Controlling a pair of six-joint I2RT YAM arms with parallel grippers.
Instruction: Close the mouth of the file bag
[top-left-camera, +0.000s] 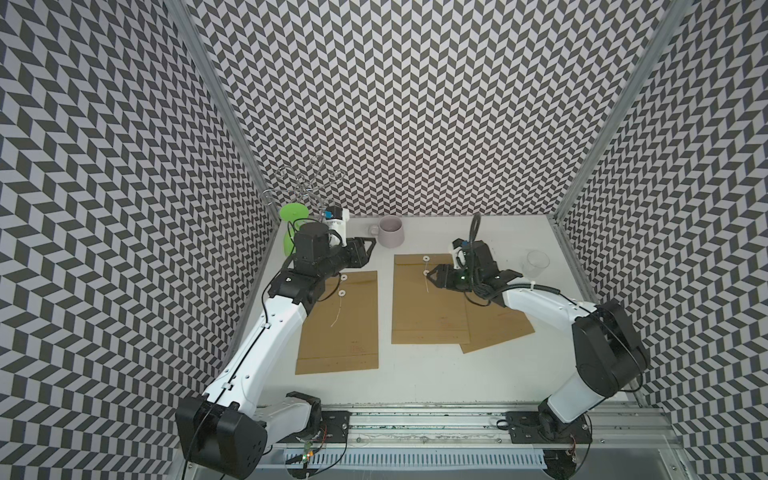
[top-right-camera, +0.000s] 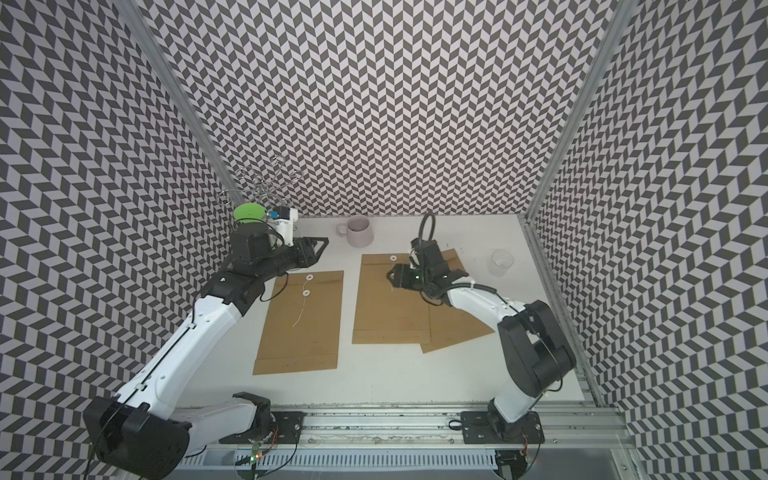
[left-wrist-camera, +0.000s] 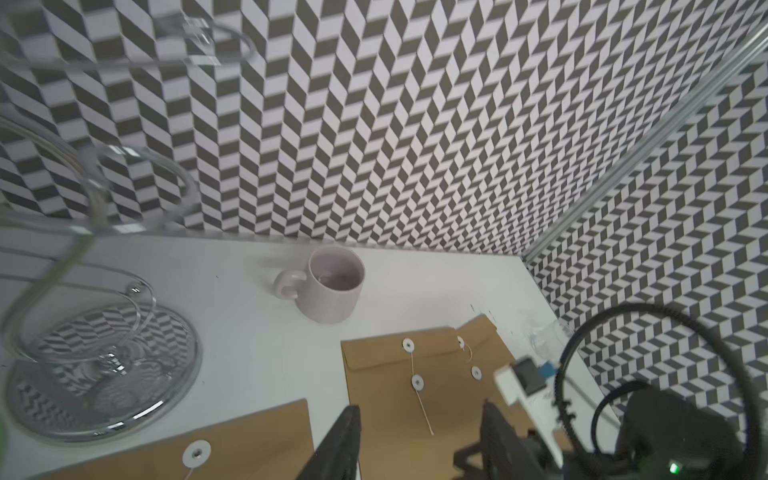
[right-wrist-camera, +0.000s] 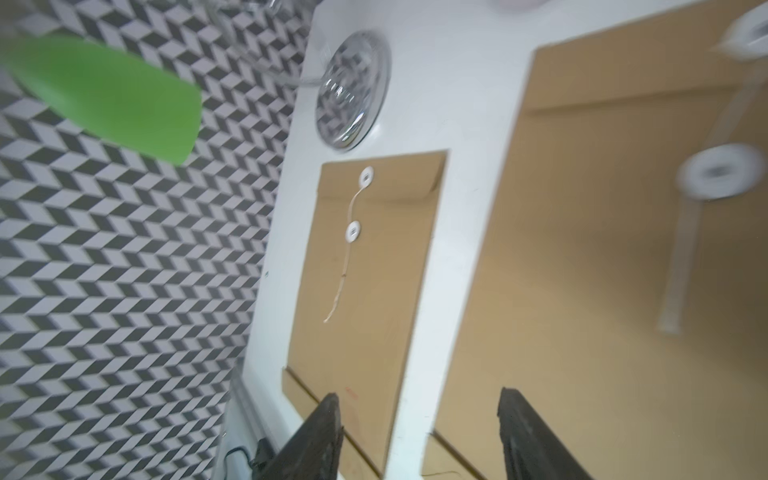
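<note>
The left file bag (top-left-camera: 340, 336) lies flat, its flap down, with two white buttons (right-wrist-camera: 353, 231) and a loose string. A middle bag (top-left-camera: 428, 320) overlaps a third bag (top-left-camera: 496, 332) at the right; both show buttons and strings. My left gripper (top-left-camera: 360, 252) is above the back end of the left bag, its fingers apart with nothing seen between them. My right gripper (top-left-camera: 436, 277) is open over the upper part of the middle bag, empty.
A pink mug (top-left-camera: 390, 236) stands at the back. A metal stand (left-wrist-camera: 104, 392) and green object (right-wrist-camera: 112, 92) are at back left, a clear cup (top-left-camera: 536, 264) at right. The front table strip is clear.
</note>
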